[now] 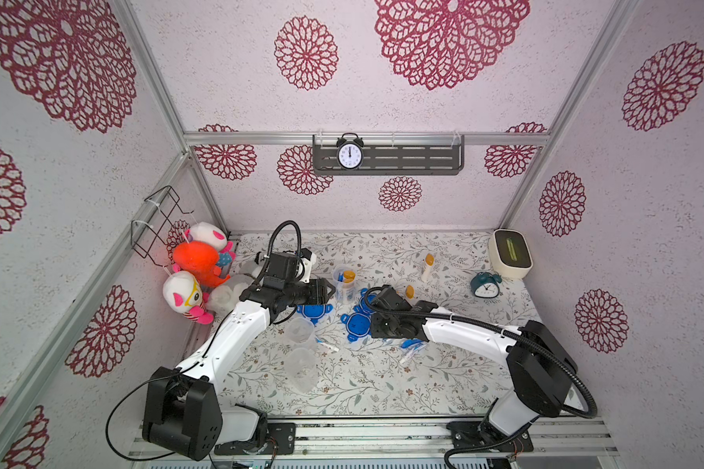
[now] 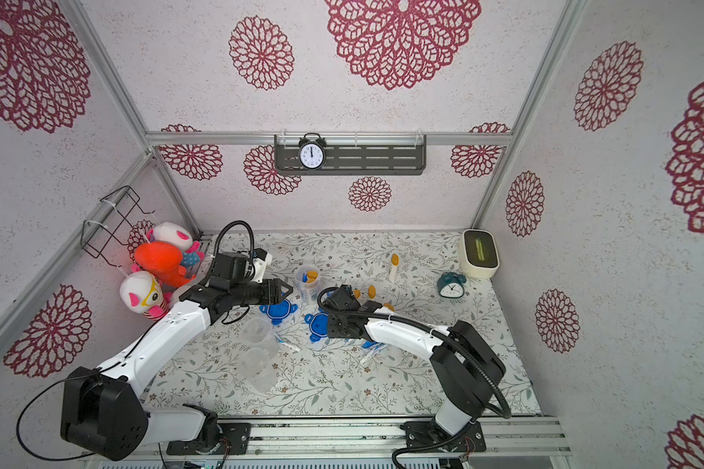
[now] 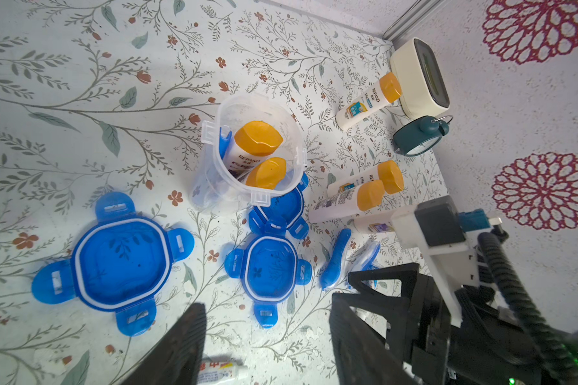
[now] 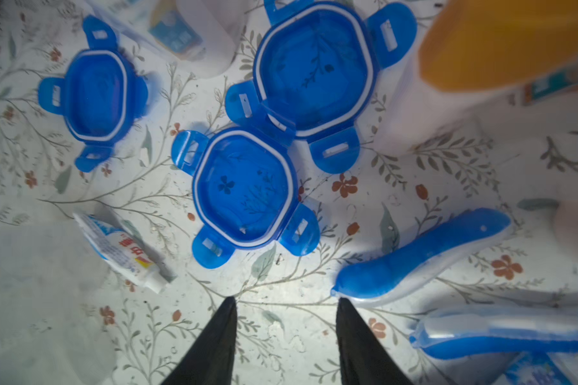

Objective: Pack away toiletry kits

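Observation:
A clear container (image 3: pixel 202 186) stands upright, holding orange-capped bottles (image 3: pixel 257 139) and a blue item. Three blue lids lie flat: one lid (image 3: pixel 123 263) apart at left, two touching, including the nearer lid (image 3: pixel 269 269). A small toothpaste tube (image 4: pixel 123 252) and blue-and-clear toothbrush cases (image 4: pixel 424 256) rest on the table. More orange-capped bottles (image 3: pixel 343 202) stand right of the container. My left gripper is above the table near the container, its fingers parted and empty. Over the table below the lids, my right gripper is also open, nothing between its fingers.
Empty clear containers (image 1: pixel 301 371) stand at front left. Plush toys (image 1: pixel 195 262) fill the left edge. At the right back are a teal clock (image 1: pixel 485 285) and a cream box (image 1: pixel 510 254). The front right tabletop is clear. Both arms come close together mid-table.

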